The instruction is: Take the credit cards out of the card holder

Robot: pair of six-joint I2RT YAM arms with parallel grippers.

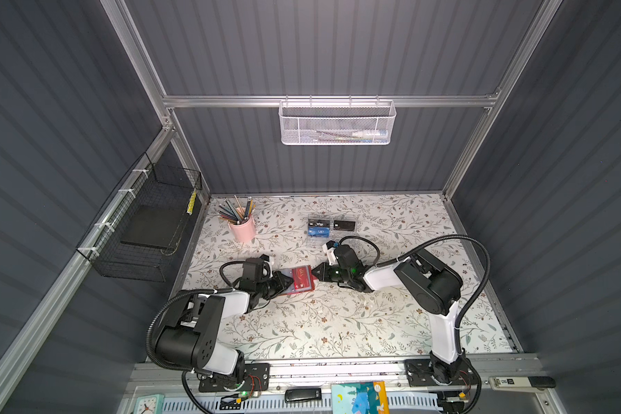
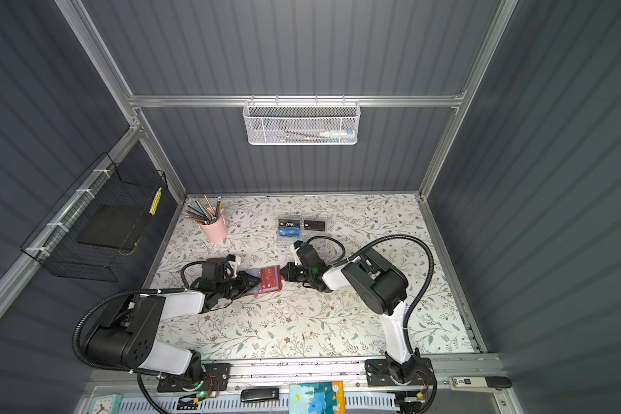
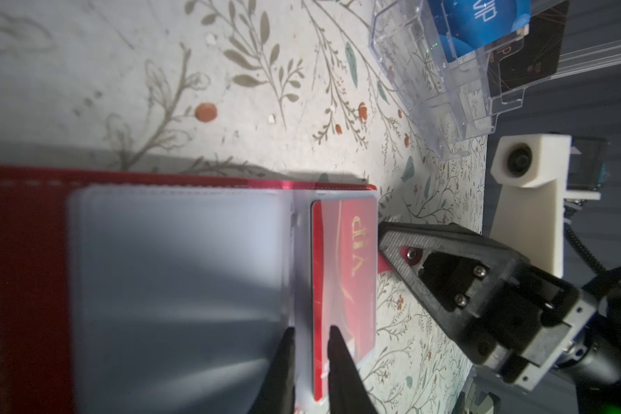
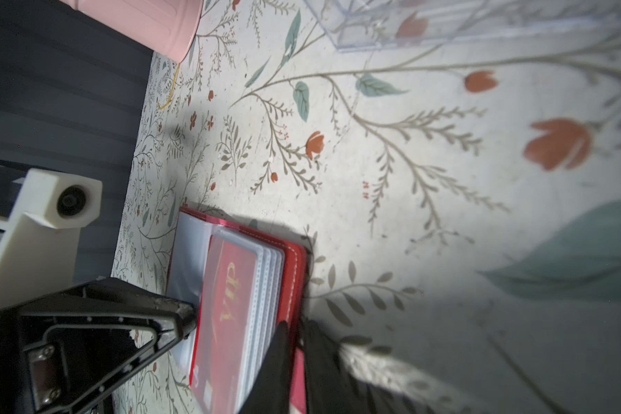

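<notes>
The open card holder lies on the table between my two grippers, with a red cover and clear sleeves. In a sleeve on its right half is a red VIP card, also seen in the right wrist view as the red card. My left gripper is shut over the holder, its tips at the card's left edge; whether a sleeve edge is pinched between them is unclear. On the holder's right edge my right gripper is shut, with red cover material at its fingertips.
Behind the holder stands a clear tray with a blue card and dark cards. A pink pencil cup is at the back left. The table in front is clear.
</notes>
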